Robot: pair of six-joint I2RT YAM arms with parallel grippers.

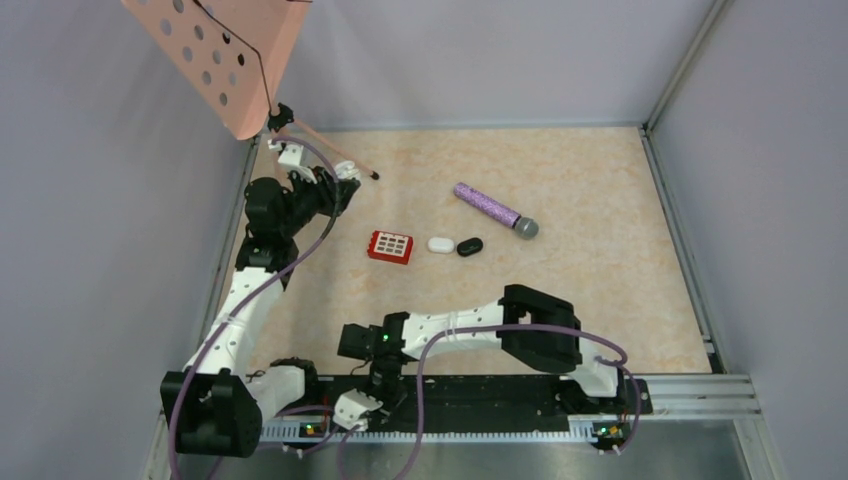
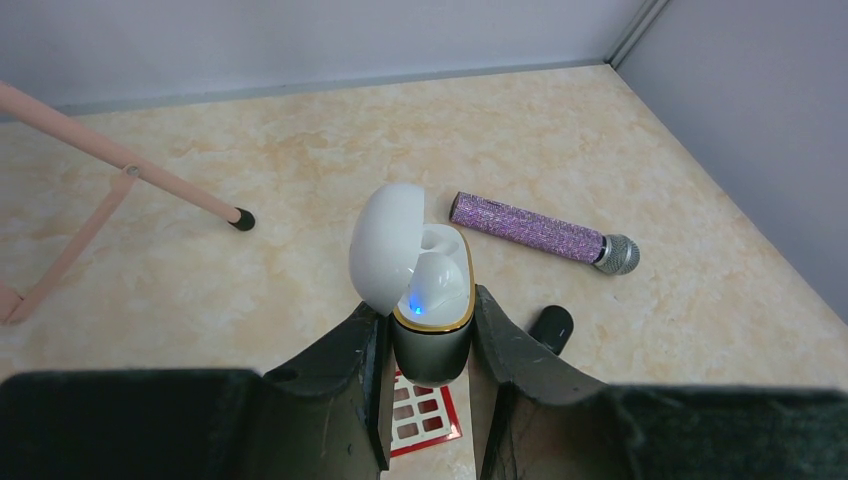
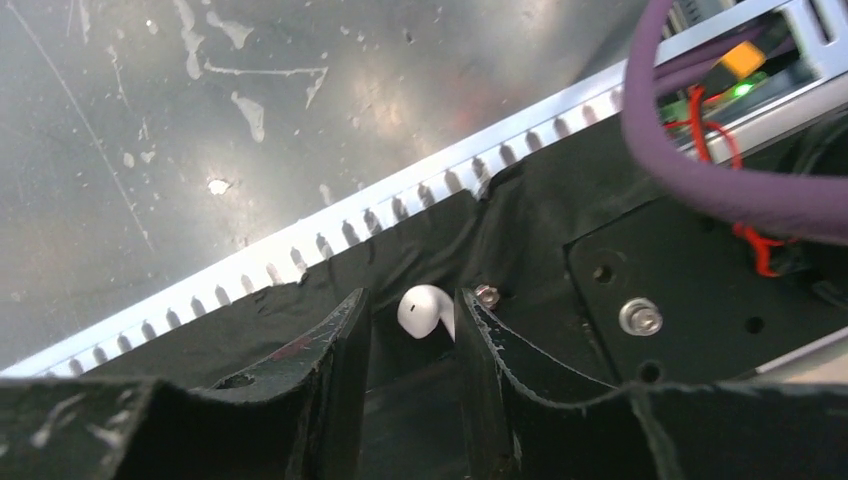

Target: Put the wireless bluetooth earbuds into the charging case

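My left gripper is shut on the charging case [image 2: 432, 345], raised over the table's left side. The white lid is up, and inside I see a white earbud shape [image 2: 435, 280] with a blue light. A loose white earbud [image 3: 420, 311] lies on the black surface below the table's front edge. My right gripper is part open just above it, its fingertips either side in the right wrist view; whether they touch it I cannot tell.
A red grid-top block [image 1: 390, 247], white and black oblongs [image 1: 440, 244] and a purple microphone [image 1: 495, 210] lie mid-table. A pink stand [image 2: 180, 190] rises at back left. The table's right side is clear.
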